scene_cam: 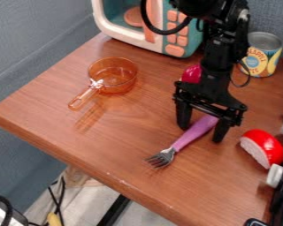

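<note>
My black gripper [203,125] hangs low over the right half of the wooden table, its two fingers apart. A fork with a purple handle [190,136] lies beneath and between them, tines toward the front left; the far end of its handle is partly hidden by the gripper. Whether the fingers touch the handle or the table is hard to tell.
An orange transparent pot [112,75] sits at left, a toy microwave [132,26] and a can [262,55] at the back. A red object [191,73] is behind the gripper, a red-and-white piece [262,146] at right. The front left is clear.
</note>
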